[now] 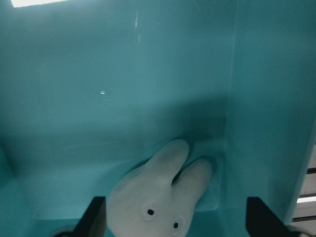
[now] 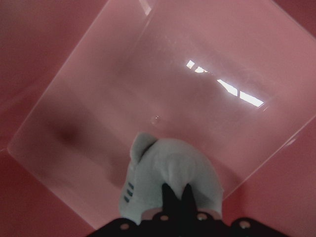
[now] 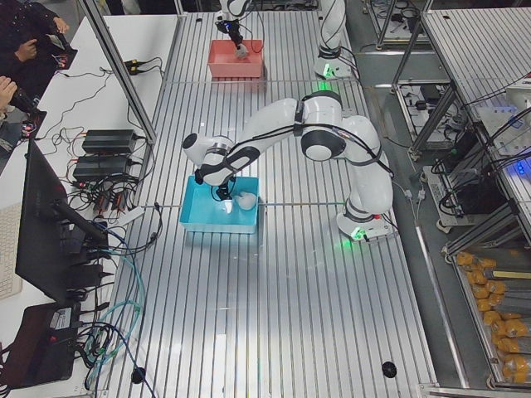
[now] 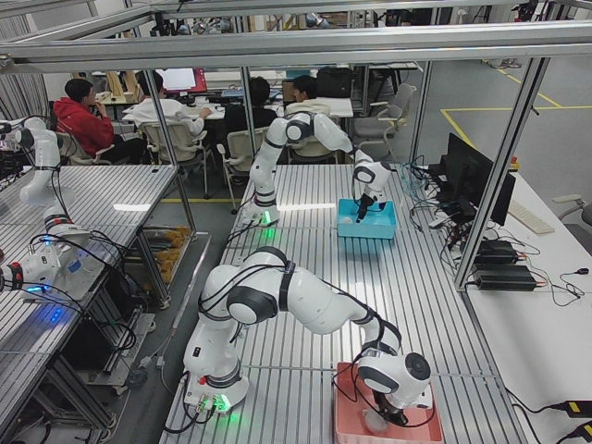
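Note:
A white plush with long ears (image 1: 153,197) lies in the blue bin (image 3: 219,222). My left gripper is down inside that bin over the plush, open, its fingertips still short of it. A pale grey plush (image 2: 148,173) with a small ear and dark stripes is in the pink bin (image 4: 340,416); my right gripper is shut on it, its fingertips pinching the fabric at the top.
Both bins stand on the slatted metal table (image 3: 299,298), with clear surface around them. Monitors (image 3: 50,240), power boxes and cables line one side. A metal post (image 4: 499,203) rises beside the table.

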